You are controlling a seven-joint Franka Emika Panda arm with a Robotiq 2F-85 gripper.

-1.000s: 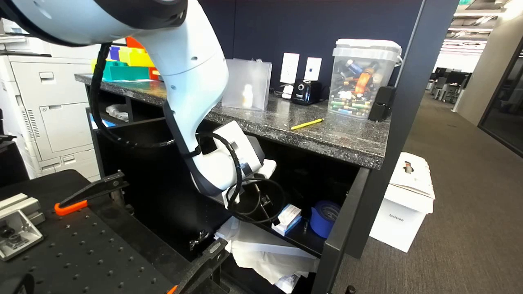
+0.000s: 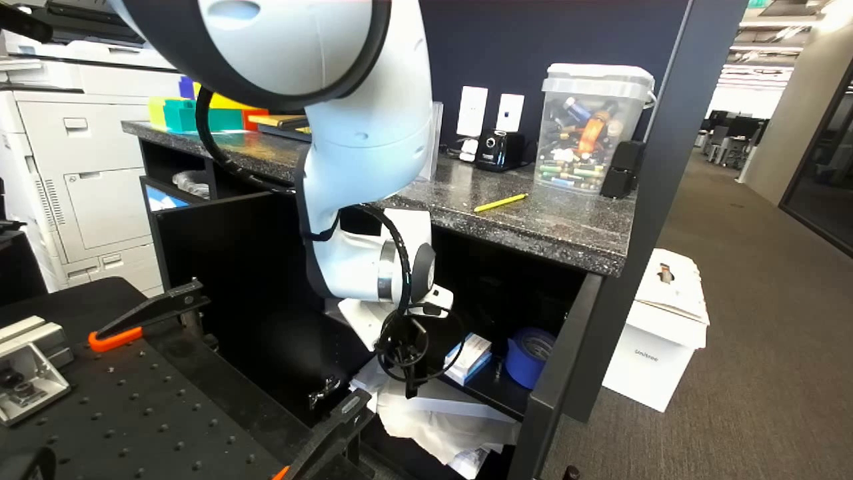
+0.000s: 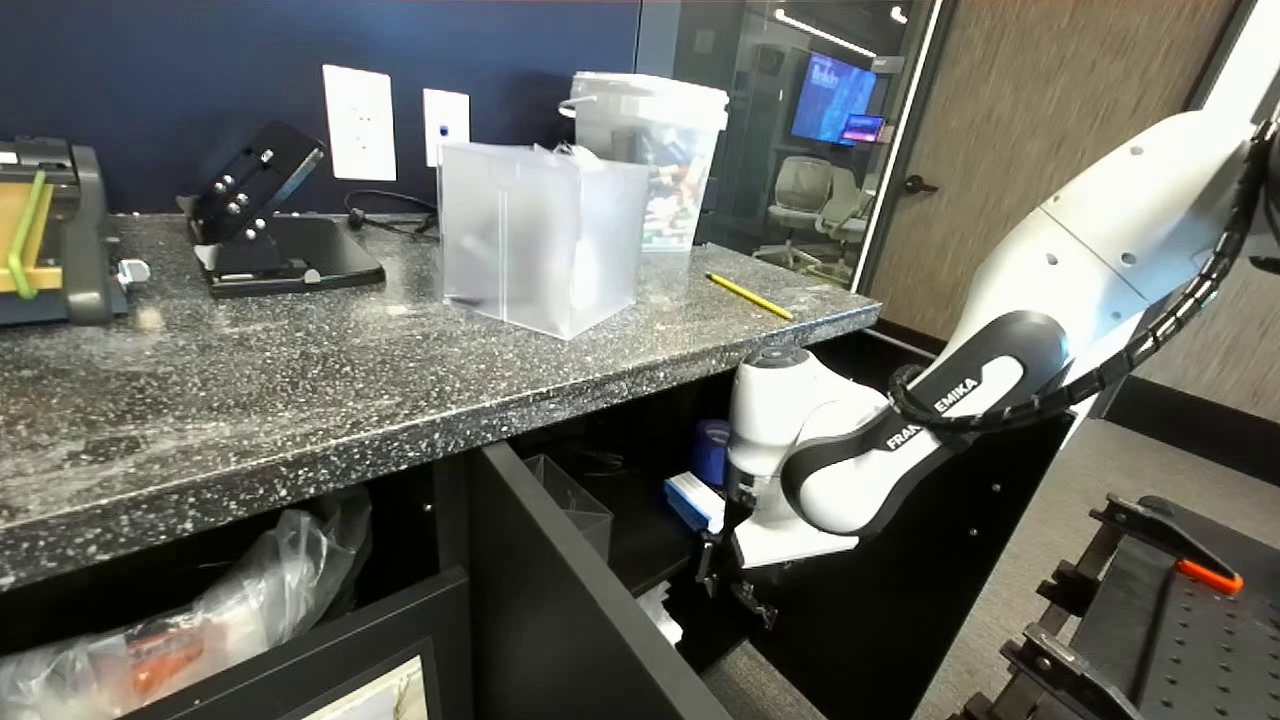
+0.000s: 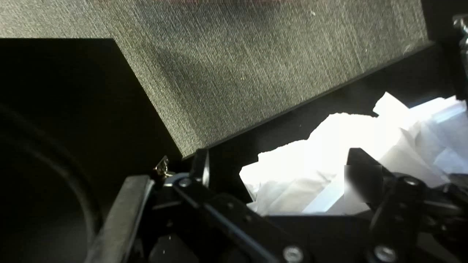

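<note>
My gripper is open in the wrist view, its fingers (image 4: 365, 175) wide apart with nothing gripped between them. Crumpled white sheeting (image 4: 324, 149) shows behind the fingers, low in the cabinet. In exterior view 1 the gripper (image 2: 412, 380) points down inside the open cabinet, above the white sheeting (image 2: 436, 416). Beside it, on the shelf, lie a blue-and-white box (image 2: 469, 359) and a blue roll (image 2: 530, 357). In exterior view 2 the gripper (image 3: 734, 594) hangs between the cabinet doors, in front of the box (image 3: 696, 502).
Open cabinet doors (image 2: 560, 376) stand on both sides of the arm. Overhead, the speckled counter (image 2: 552, 232) carries a yellow pencil (image 2: 501, 203), a lidded tub of batteries (image 2: 592, 128) and a frosted bin (image 3: 528, 240). A black workbench (image 2: 152, 416) with clamps stands close by.
The wrist has swung from a slant to nearly upright and the gripper has come lower. The upper arm has shifted right, now covering the frosted bin in exterior view 1.
</note>
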